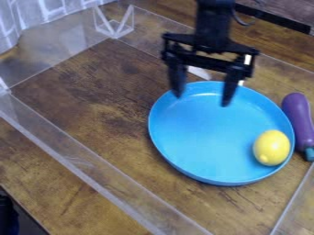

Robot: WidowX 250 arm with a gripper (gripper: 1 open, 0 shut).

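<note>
My gripper (pixel 204 84), black and blurred, hangs over the back part of a blue plate (pixel 203 133), its two fingers apart with nothing visible between them. A yellow egg-shaped object (pixel 271 148), perhaps a lemon, lies on the plate at the right. Just outside the plate's right edge lies a purple eggplant-like object (pixel 298 121) with a teal tip.
Transparent walls (pixel 86 170) border the wooden surface (pixel 86 96) on several sides. The left part of the surface is bare. A pale object, partly hidden, sits behind the gripper.
</note>
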